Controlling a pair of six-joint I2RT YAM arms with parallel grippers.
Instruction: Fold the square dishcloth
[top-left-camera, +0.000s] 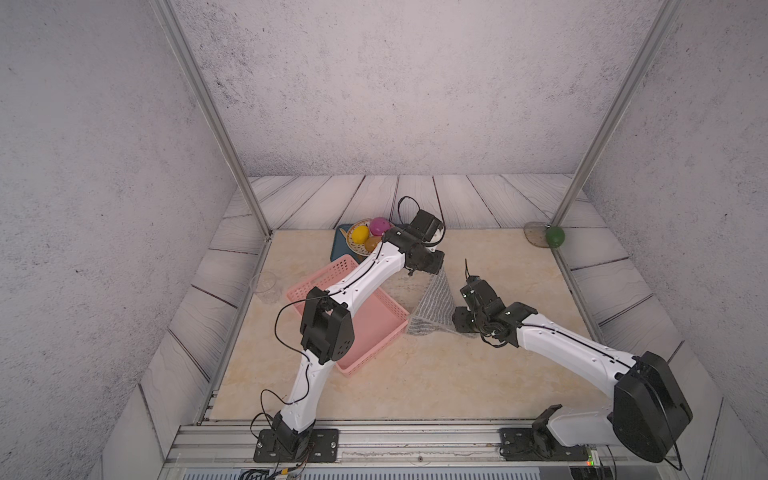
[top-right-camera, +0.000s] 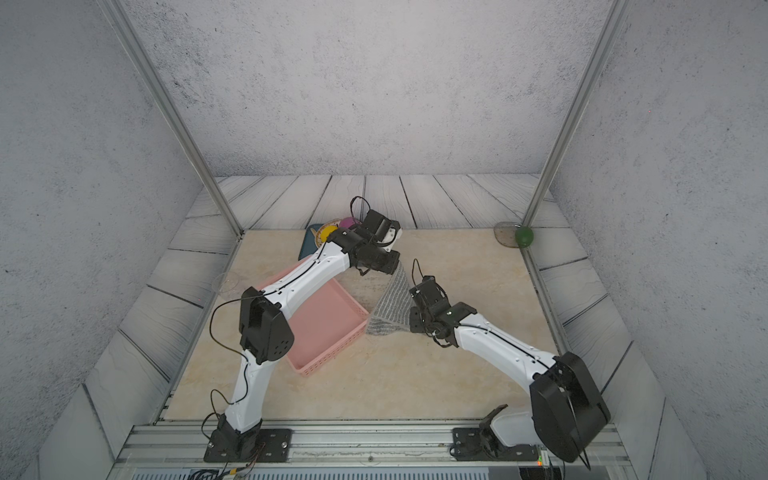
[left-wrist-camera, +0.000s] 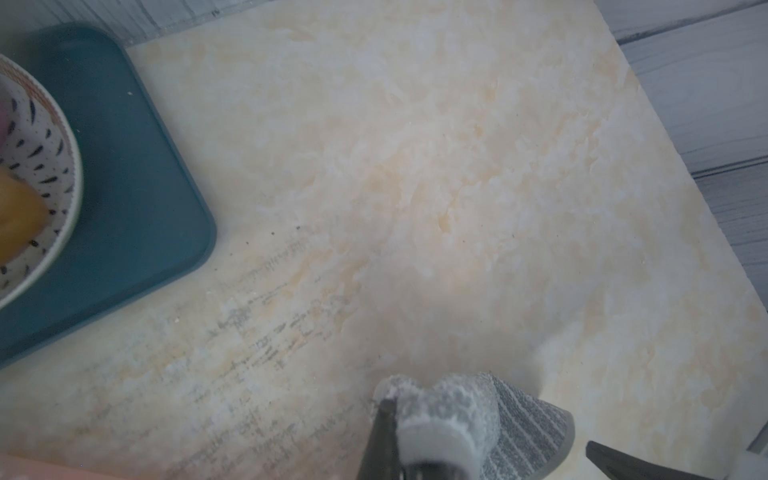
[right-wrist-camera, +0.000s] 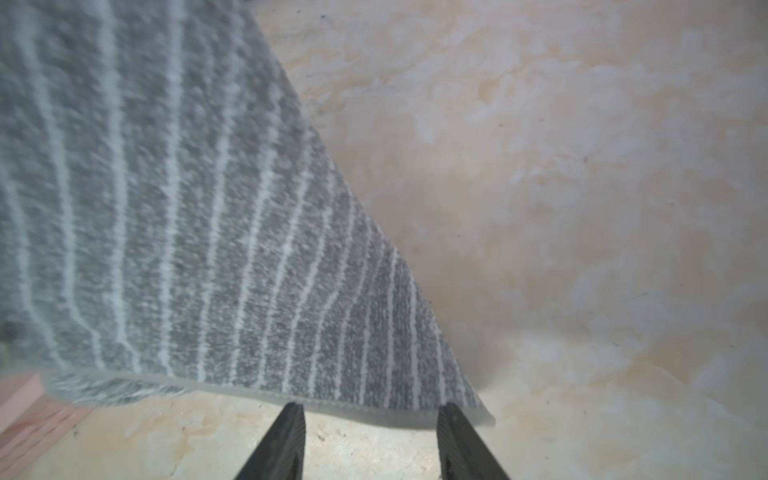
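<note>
The grey, white-striped dishcloth (top-left-camera: 437, 308) stretches from my left gripper (top-left-camera: 437, 265) down to the table, its raised end bunched at the fingers. In the left wrist view, the bunched cloth (left-wrist-camera: 448, 416) shows around the shut fingers. My right gripper is part open at a lower corner of the cloth (right-wrist-camera: 240, 240). Its two fingers (right-wrist-camera: 280, 444) stand apart, with the hemmed edge running across the gap at the tips. Whether that edge lies between the pads cannot be told.
A pink basket (top-left-camera: 392, 337) stands left of the cloth, close to its lower left corner. Behind is a blue tray (left-wrist-camera: 128, 200) with a bowl (left-wrist-camera: 68, 208) of fruit. A green ball (top-left-camera: 554, 236) sits at the far right. The front and right table areas are otherwise clear.
</note>
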